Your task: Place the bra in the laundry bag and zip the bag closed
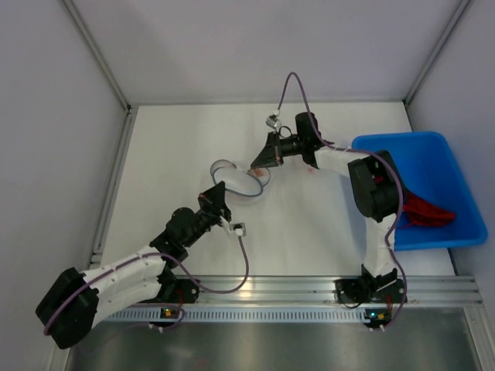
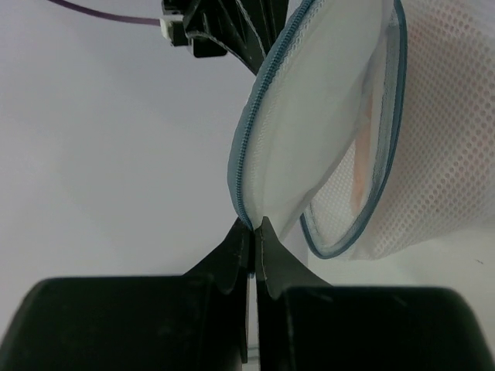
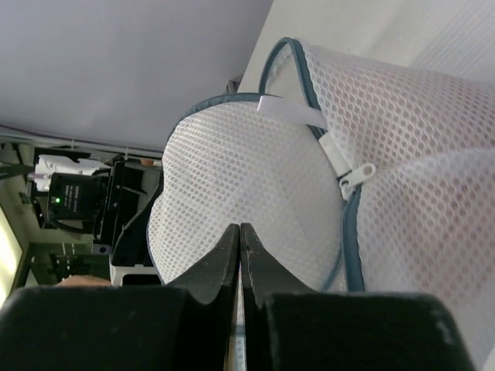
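The white mesh laundry bag [image 1: 236, 179] with grey-blue zipper edging sits mid-table. My left gripper [image 1: 222, 202] is shut on the bag's zipper edge, lifting it. My right gripper [image 1: 257, 166] is shut over the bag, with nothing visible between its fingers. In the right wrist view the white zipper pull [image 3: 348, 176] lies on the bag's edging, beyond and right of the fingertips. A pale peach patch [image 2: 360, 166] shows inside the bag; whether it is a bra I cannot tell.
A blue bin [image 1: 441, 170] at the right holds red fabric [image 1: 425, 212]. The white table [image 1: 155, 147] is clear at left and front centre. Walls bound the back and sides.
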